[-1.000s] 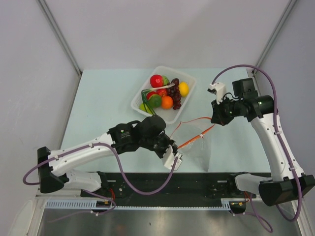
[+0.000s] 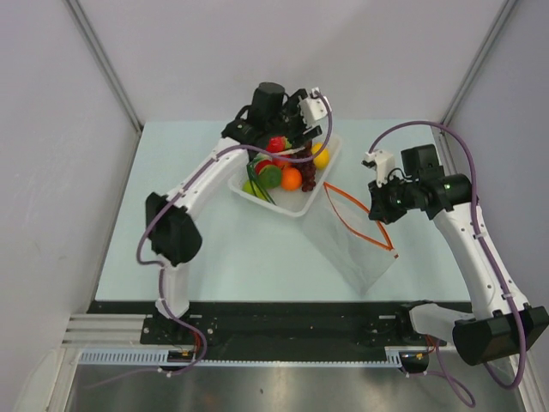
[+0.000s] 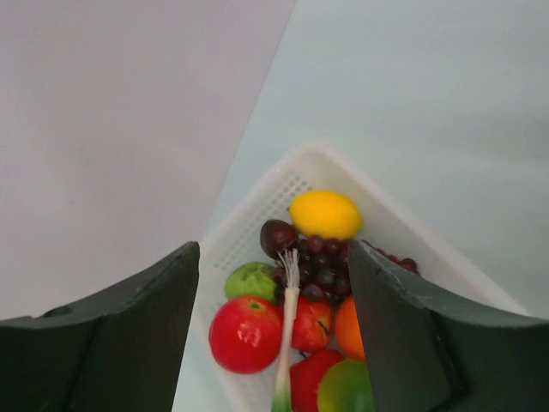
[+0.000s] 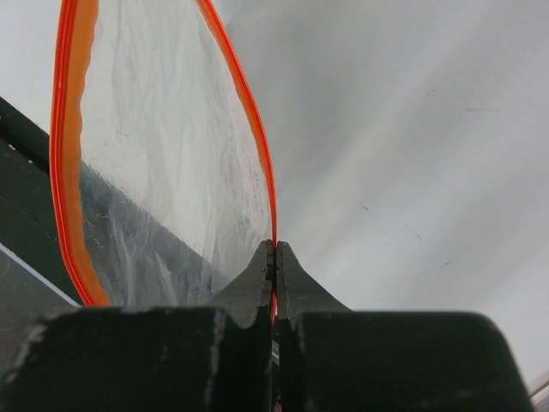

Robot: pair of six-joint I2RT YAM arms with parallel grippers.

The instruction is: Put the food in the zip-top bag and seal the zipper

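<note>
A white basket [image 3: 412, 225] of produce sits at the back middle, holding an orange [image 2: 292, 178], lemon [image 3: 326, 214], red tomato [image 3: 244, 333], grapes [image 3: 324, 274], green onion [image 3: 290, 326] and other pieces. My left gripper is open above it, fingers empty, partly hiding it in the top view. The clear zip bag [image 2: 347, 249] with an orange zipper rim lies right of centre, its mouth spread open; my right gripper is shut on that rim at the bag's right side.
The table's left half [image 2: 150, 275] is bare. Its dark front edge runs below the bag.
My left arm has swung back from the bag to above the basket. The bag's mouth has shifted and spread; the right gripper stays on its rim.
</note>
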